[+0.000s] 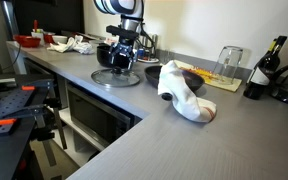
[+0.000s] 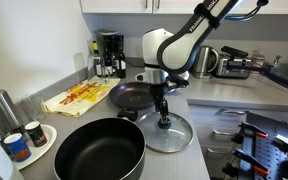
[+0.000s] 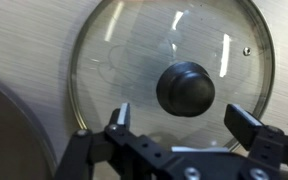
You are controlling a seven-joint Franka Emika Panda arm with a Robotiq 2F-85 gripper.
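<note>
A glass lid (image 1: 106,79) with a metal rim lies flat on the counter in exterior view 1. Its round black knob (image 3: 185,88) stands up near the lid's middle, just ahead of the gap between my fingertips in the wrist view. My gripper is open above the lid, pointing down, one of its dark fingers (image 3: 242,122) to the right and the other to the left. Nothing is between them. From exterior view 2 the gripper (image 2: 168,107) appears just above the knob (image 2: 164,123); the exact height is hard to tell.
A deep black pot (image 2: 99,148) stands close beside the lid, with a dark frying pan (image 2: 134,95) behind. A white cloth (image 1: 187,97) hangs over the pan's handle side. Bottles (image 2: 107,65) stand farther back. The near right counter (image 1: 204,145) is clear.
</note>
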